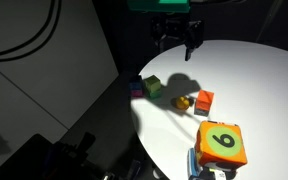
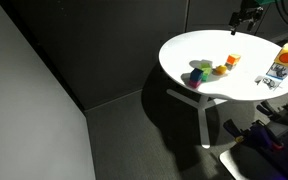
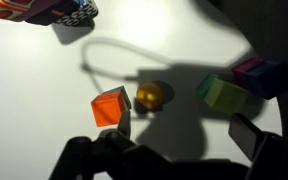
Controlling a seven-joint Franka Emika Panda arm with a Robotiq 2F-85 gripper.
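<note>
High over the white round table, my gripper [image 1: 176,50] hangs open with nothing between its fingers. Below it lie a small yellow ball [image 3: 150,95] and an orange cube [image 3: 109,107] with a pale side, close beside each other. A green cube [image 3: 222,94] rests near the table edge, right next to a dark blue and red cube [image 3: 262,77]. In the wrist view my dark fingers [image 3: 79,158] stand wide apart at the bottom, clear of everything on the table. The gripper [image 2: 246,28] shows small at the top in exterior view 2.
A large orange-and-yellow block marked 6 [image 1: 221,144] stands near the table's edge, with a small bluish object [image 1: 193,162] beside it. The far part of the white table [image 1: 254,75] is bare. Dark floor lies beyond the rim.
</note>
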